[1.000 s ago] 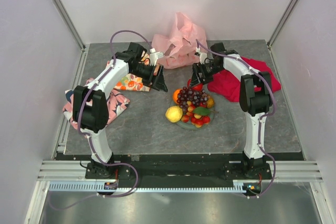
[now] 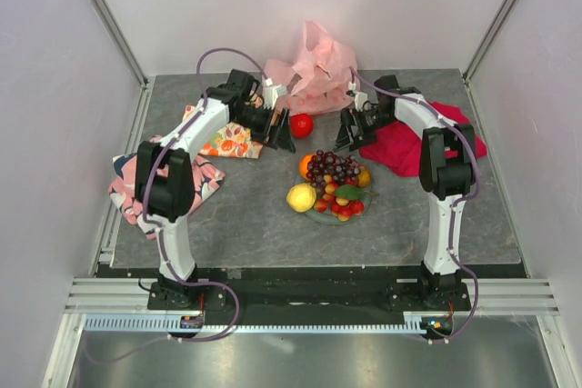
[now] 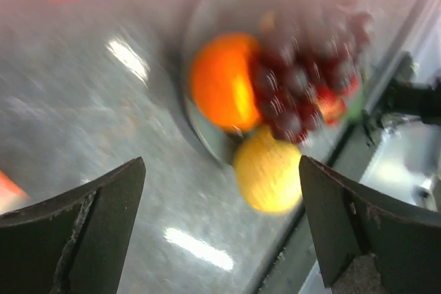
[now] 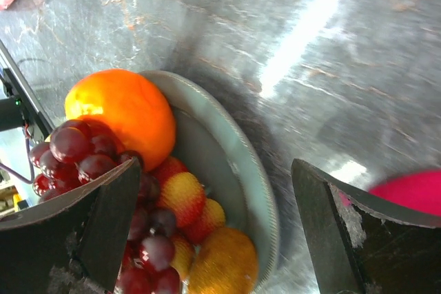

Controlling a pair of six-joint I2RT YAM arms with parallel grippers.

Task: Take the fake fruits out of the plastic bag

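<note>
A plate (image 2: 323, 219) holds fake fruits: grapes (image 2: 332, 164), an orange (image 2: 305, 166), a yellow fruit (image 2: 301, 197) and several small red ones. A red round fruit (image 2: 301, 125) lies on the table behind it, before the crumpled pink plastic bag (image 2: 309, 65). My left gripper (image 2: 279, 130) is open, left of that red fruit; its wrist view (image 3: 222, 204) is blurred. My right gripper (image 2: 346, 132) stands open above the plate's back side; in its wrist view (image 4: 214, 191) the orange and grapes lie below, nothing held.
A red cloth (image 2: 400, 156) lies on the right, an orange patterned cloth (image 2: 227, 142) at the back left and a pink patterned cloth (image 2: 132, 184) at the far left. The front of the table (image 2: 236, 233) is clear.
The red fruit near my right gripper has moved left to lie in front of the bag. My right gripper has shifted slightly right, my left slightly toward the back.
</note>
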